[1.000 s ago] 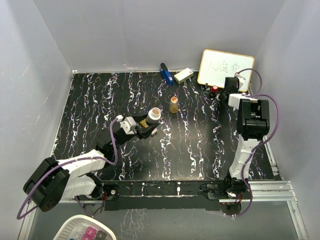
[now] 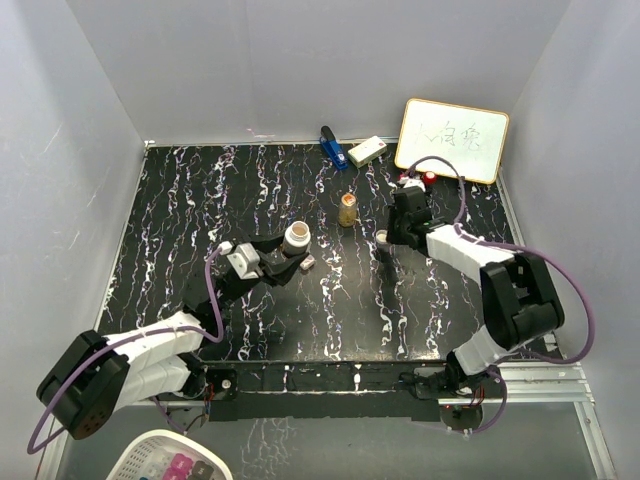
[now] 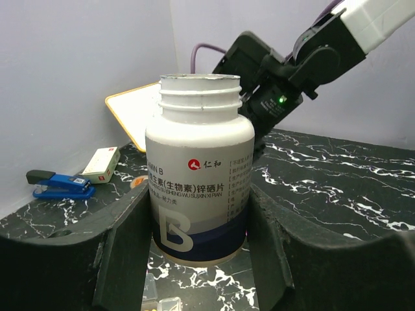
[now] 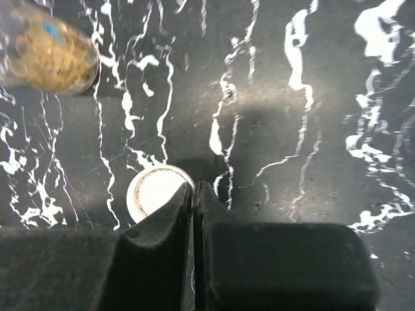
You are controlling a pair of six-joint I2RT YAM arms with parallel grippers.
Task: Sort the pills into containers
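My left gripper is shut around the body of a white open-mouthed bottle, held upright above the table with its label toward the left wrist camera. What is inside the bottle cannot be seen. A round white cap is at the tips of my right gripper, which is shut with the cap's edge pinched in its fingers. The right arm is to the right of the bottle. Partly behind the left gripper lies a small clear pill case; little of it shows.
A jar of yellow capsules stands between the arms, farther back. At the rear are a blue stapler, a small box and a whiteboard. A red-topped item is near the board. The table's left side is clear.
The right arm has swung from beside the whiteboard toward the table's middle, the white cap travelling with it. My left gripper and bottle have shifted slightly left.
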